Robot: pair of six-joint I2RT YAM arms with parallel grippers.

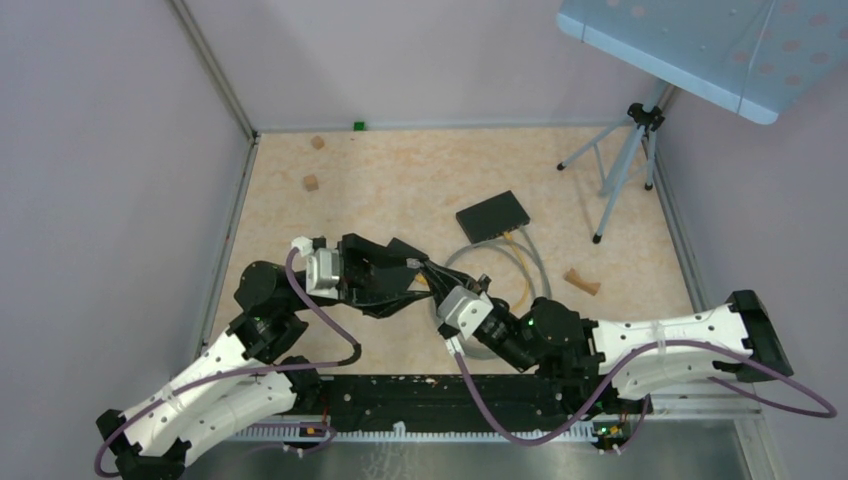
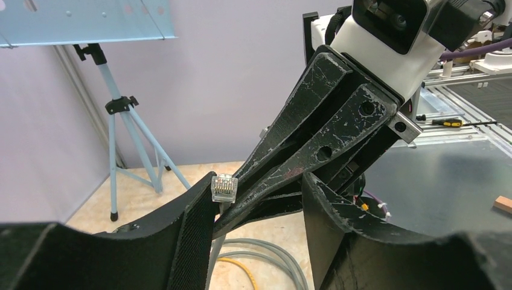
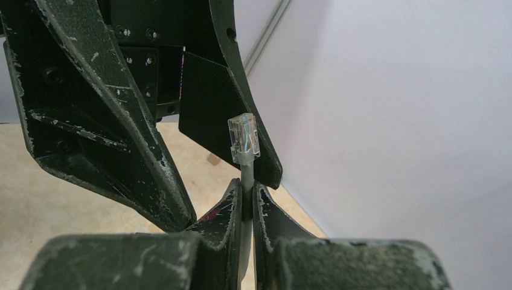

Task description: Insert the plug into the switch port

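A clear RJ45 plug [image 2: 224, 188] on a grey cable [image 3: 246, 181] points up from my right gripper, which is shut on the cable just below the plug. In the top view my right gripper [image 1: 432, 272] meets my left gripper [image 1: 414, 278]. The left gripper stands part open around the plug and the right fingertips, with the plug nearer one of its fingers; whether it touches is unclear. A black box [image 1: 492, 216], with cables at its front edge, lies behind the grippers; its ports are too small to tell.
A second dark object [image 1: 400, 244] lies under the grippers, partly hidden. Grey and yellow cables [image 1: 530, 260] are coiled on the table. A tripod [image 1: 625, 160] stands at back right, small wooden blocks [image 1: 311, 183] at left. The back middle is clear.
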